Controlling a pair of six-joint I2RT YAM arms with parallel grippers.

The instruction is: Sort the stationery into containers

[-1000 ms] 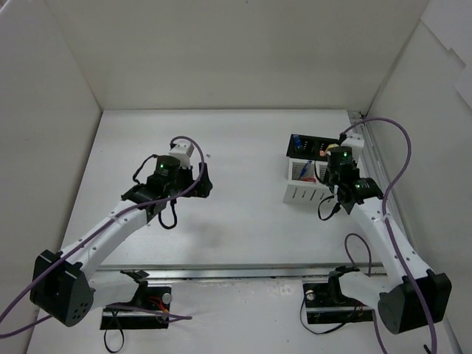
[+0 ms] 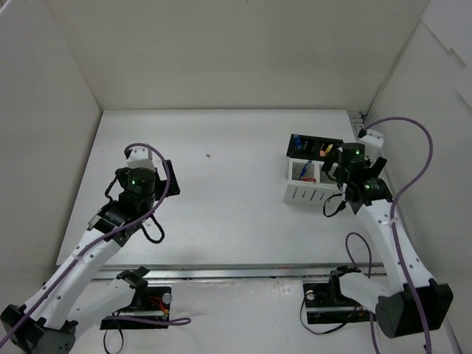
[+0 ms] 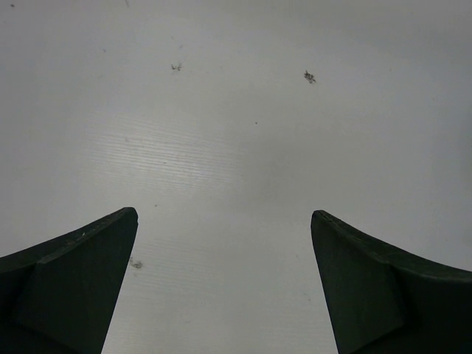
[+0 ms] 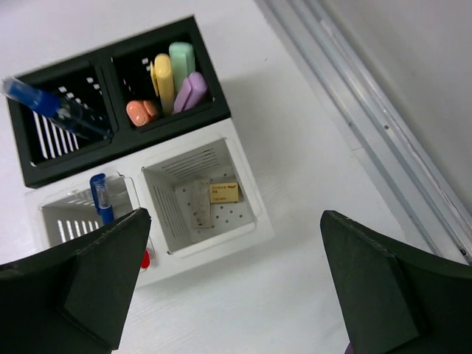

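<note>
In the right wrist view a yellow eraser lies in the right compartment of the white container, beside a pale block. The left compartment holds a blue pen and something red, partly behind a finger. Behind it, the black container holds a blue-capped item on one side and several highlighters on the other. My right gripper stands open above the table, in front of the containers, nothing between its fingers. My left gripper is open over bare table.
The white table is clear across its middle and left, apart from small dark marks. A metal rail and wall run along the right side, close to the containers.
Over the last second the right arm has moved to the right. My left arm moved left.
</note>
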